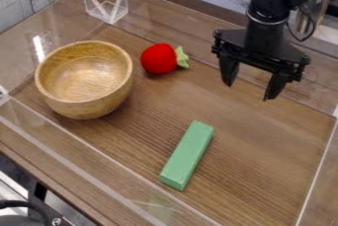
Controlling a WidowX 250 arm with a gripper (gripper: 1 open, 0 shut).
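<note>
My black gripper (262,80) hangs over the light wooden table (264,161) at the upper right, its fingers spread open with nothing visible between them. To its left lies a red, tomato-like object (160,58) with a small green top. Below and left of the gripper a green rectangular block (188,155) lies flat and at a slant. A round tan bowl (83,78) sits at the left, empty.
A small clear wire or plastic holder (106,3) stands at the back left. The middle and lower right of the table are clear.
</note>
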